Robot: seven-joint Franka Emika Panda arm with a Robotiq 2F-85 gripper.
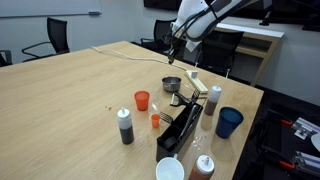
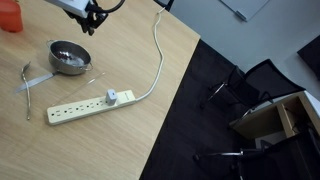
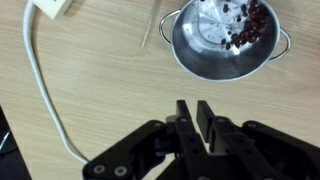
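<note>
A small metal bowl with two loop handles (image 3: 225,58) holds several dark red bits. It stands on the wooden table in all views, below the arm in exterior view 1 and lower left of the arm in exterior view 2. My gripper hangs above the table, apart from the bowl and to its near side in the wrist view. A narrow gap shows between its two black fingers. I see nothing in that gap, and how far the fingers are closed is unclear.
A white power strip (image 2: 90,106) with a plug and cord lies near the bowl, and a utensil (image 2: 27,87) lies beside it. An orange cup (image 1: 142,100), black caddy (image 1: 178,132), blue cup (image 1: 229,122) and bottles stand nearer. The left table is clear.
</note>
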